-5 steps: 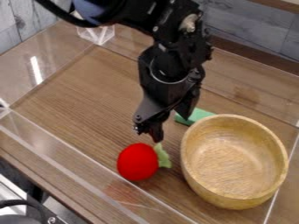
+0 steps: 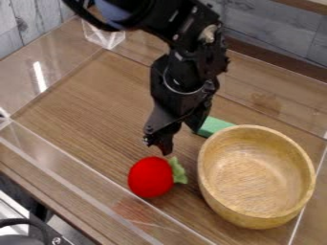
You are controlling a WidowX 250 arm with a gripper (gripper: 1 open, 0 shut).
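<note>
My black gripper (image 2: 174,135) hangs over the middle of the table, open, with its fingertips pointing down just above and behind a red tomato-like object (image 2: 151,178) with a green top. A wooden bowl (image 2: 255,196) sits to the right. A green block (image 2: 213,125) lies behind the bowl, partly hidden by the gripper and the bowl's rim.
The wooden table (image 2: 71,124) has free room at the left and at the back right. A clear container (image 2: 105,29) stands at the far back left. A black cable lies at the lower left edge.
My gripper has shifted slightly left and turned a little over the last second. The red object, bowl and green block look unmoved.
</note>
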